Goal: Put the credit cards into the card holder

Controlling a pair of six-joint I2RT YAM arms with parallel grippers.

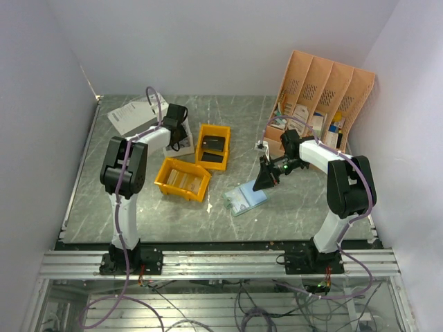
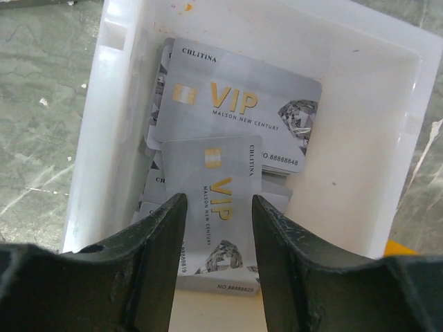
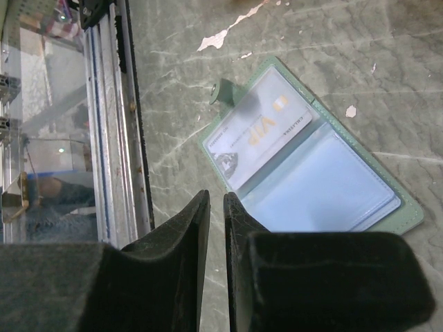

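Note:
Several grey VIP credit cards [image 2: 239, 97] lie overlapped in a white bin [image 2: 370, 138], one turned crosswise on the pile. Above that crosswise card [image 2: 211, 176] my left gripper is part open, its fingertips apart, and no card shows clamped between them. The green-edged card holder [image 3: 322, 183] lies open on the table in the right wrist view, a VIP card [image 3: 259, 128] showing in its upper clear pocket and the other side pale blue. My right gripper is close over the holder's right side, nearly closed.
Two yellow bins [image 1: 183, 178] stand mid-table beside the white bin, one with black items. A peach organizer [image 1: 325, 90] full of cards and boxes is at the back right. White sheets [image 1: 130, 116] lie back left. Front-left table is clear.

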